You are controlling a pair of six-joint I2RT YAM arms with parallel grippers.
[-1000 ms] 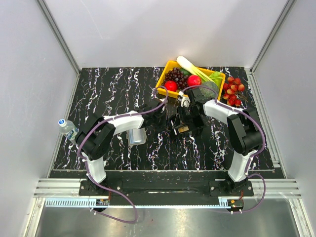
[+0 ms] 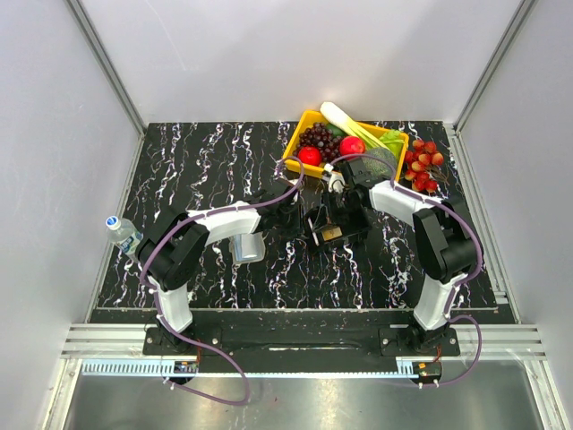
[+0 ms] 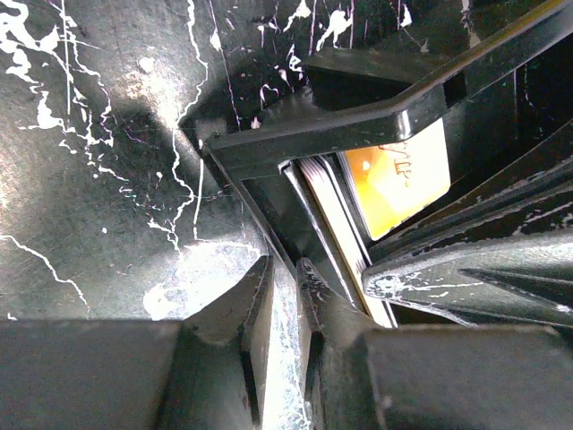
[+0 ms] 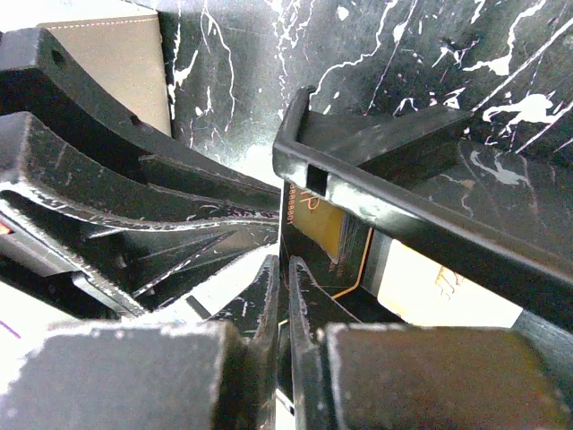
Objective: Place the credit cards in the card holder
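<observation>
A black card holder, an open-framed stand, sits between my grippers at mid-table. Several cards stand packed on edge in its end slot, with an orange-faced card behind them. The right wrist view shows a dark gold-edged card and a pale card beneath the frame. My left gripper is shut on the holder's end wall. At the cards' edges is my right gripper, its fingertips only narrowly apart; whether a card is pinched between them is unclear.
A pale stitched case lies left of the holder. Behind stands a yellow basket of produce, with red fruit at its right. A bottle stands at far left. Both arms crowd the middle; the front is clear.
My right gripper has shifted very slightly at the holder. The left arm and the holder look unchanged.
</observation>
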